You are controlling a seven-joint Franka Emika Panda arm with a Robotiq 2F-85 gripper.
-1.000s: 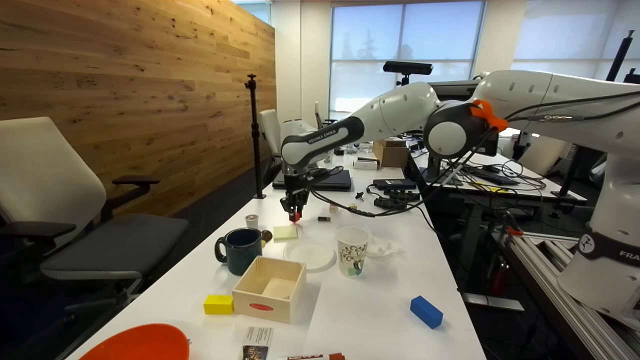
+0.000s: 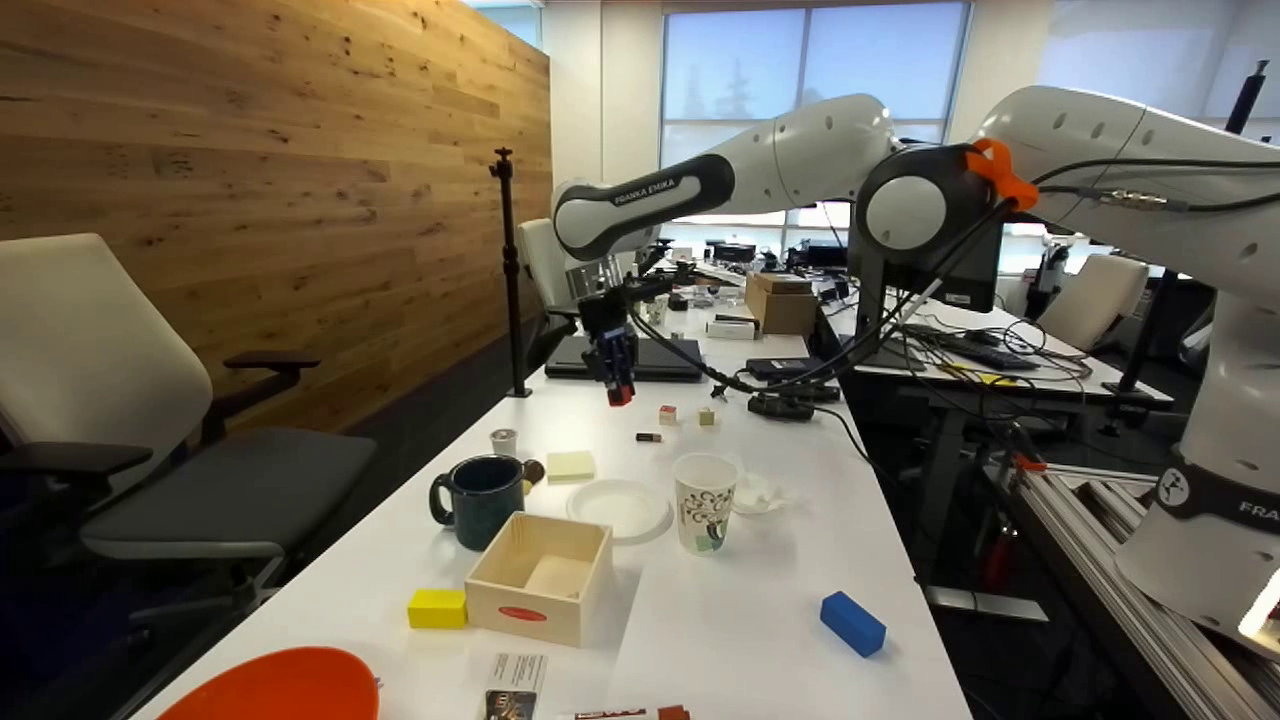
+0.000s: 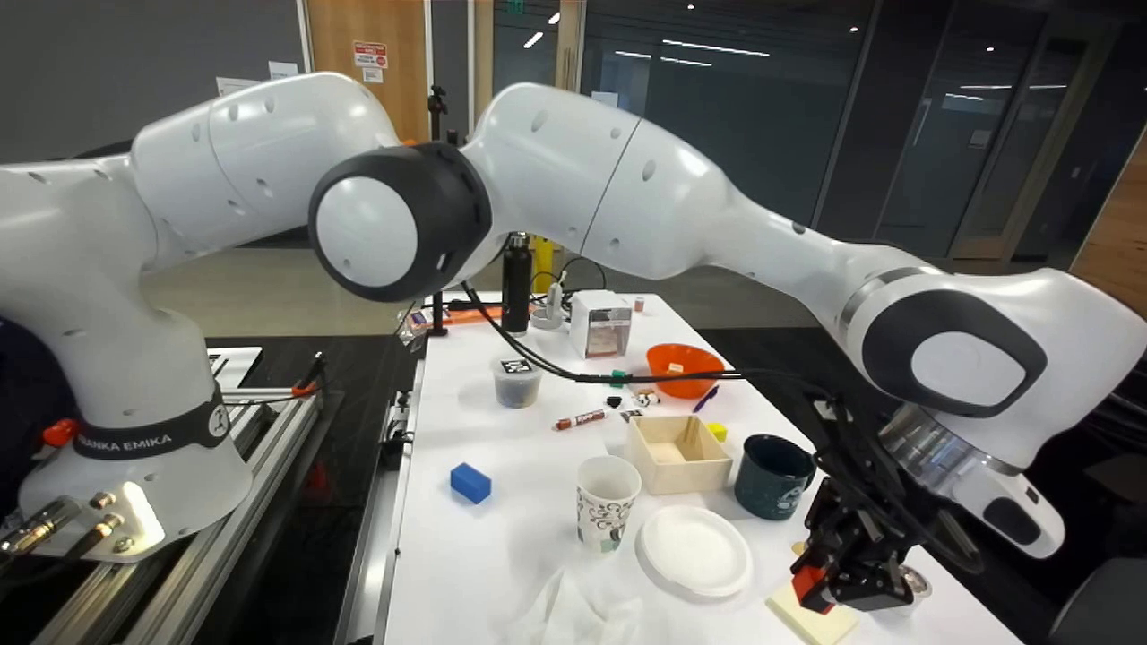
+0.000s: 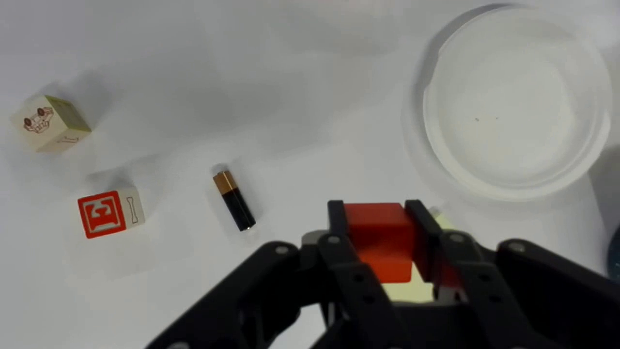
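A red block [image 4: 383,241] is clamped between the black fingers of my gripper in the wrist view. In exterior view 1 the gripper [image 2: 614,374] hangs in the air above the far part of the table, with the red block [image 2: 620,395] at its tips. Exterior view 2 shows the gripper [image 3: 833,586] at the lower right, with the red block [image 3: 808,582] partly covered by the fingers. From the wrist, a pale yellow note pad [image 4: 415,291] shows below and behind the block, partly hidden by the fingers.
Close by lie a white plate [image 4: 517,104], a battery [image 4: 234,200] and two letter cubes, one with a red face [image 4: 102,214]. Nearer exterior view 1 stand a dark mug [image 2: 482,498], a wooden box [image 2: 540,576], a paper cup [image 2: 704,502] and a blue block [image 2: 853,624].
In exterior view 1 my gripper has risen from low over the table and shifted slightly right, carrying the red block. The objects on the table have stayed put.
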